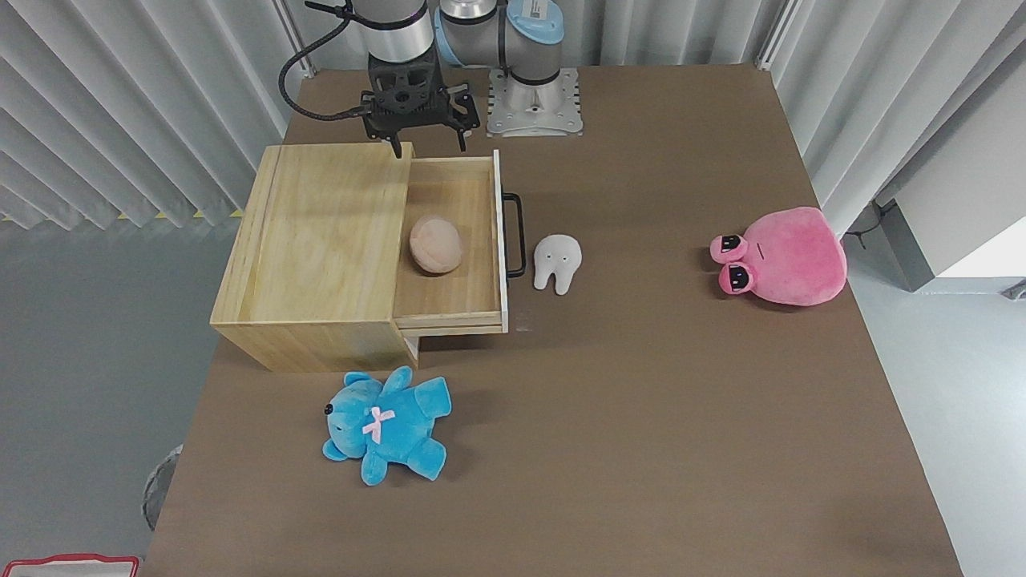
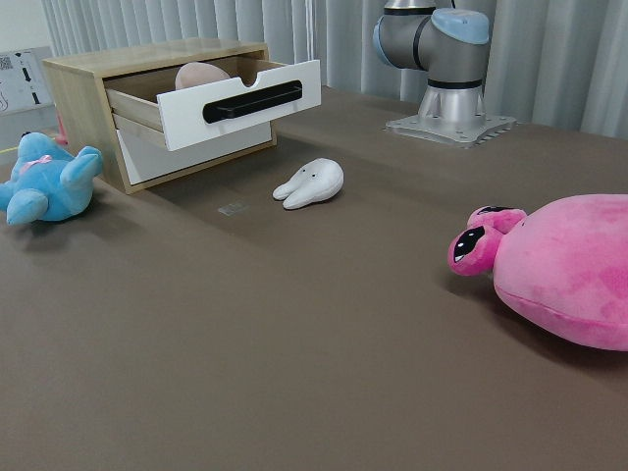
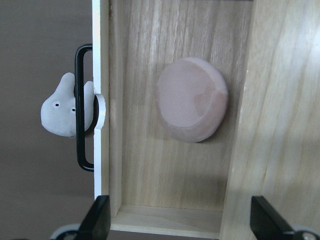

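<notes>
My gripper (image 1: 432, 144) is open above the back of a wooden cabinet (image 1: 308, 231) (image 2: 88, 93), its fingers wide apart with nothing between them. The drawer (image 1: 452, 308) (image 2: 226, 108) is pulled out, its black handle (image 3: 80, 110) on the white front. Inside lies a round beige plush (image 1: 437, 245) (image 2: 201, 77) (image 3: 190, 100). Just outside the drawer front, a small white plush (image 1: 557, 258) (image 2: 312, 183) (image 3: 60, 112) lies on the table.
A blue bear (image 1: 389, 426) (image 2: 49, 182) lies in front of the cabinet. A pink plush (image 1: 789, 258) (image 2: 569, 270) is at the table's right. The robot base (image 1: 535, 106) stands at the back. The table's middle and front right are clear.
</notes>
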